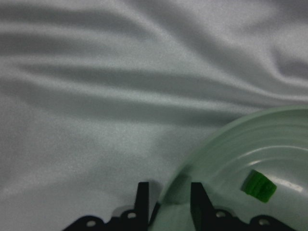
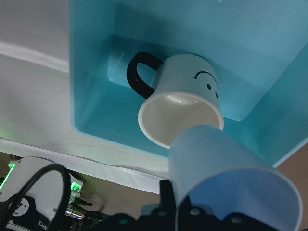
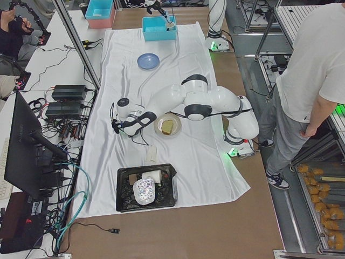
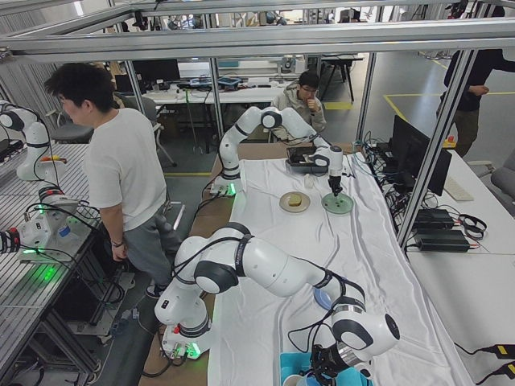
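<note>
My left gripper is low at the rim of a green plate (image 1: 231, 144) holding a small green piece (image 1: 260, 186); its fingers stand apart, only the plate's rim visible between them. My right gripper is shut on the wall of a light blue cup (image 2: 216, 159), held over a blue bin (image 2: 183, 29). In the bin lies a white mug (image 2: 190, 77) with a black handle.
A beige plate (image 3: 178, 124) with a yellow sponge (image 3: 167, 127) is beside the left arm. A blue plate (image 3: 148, 61) sits mid-table. A black tray (image 3: 121, 189) with items lies at the near end.
</note>
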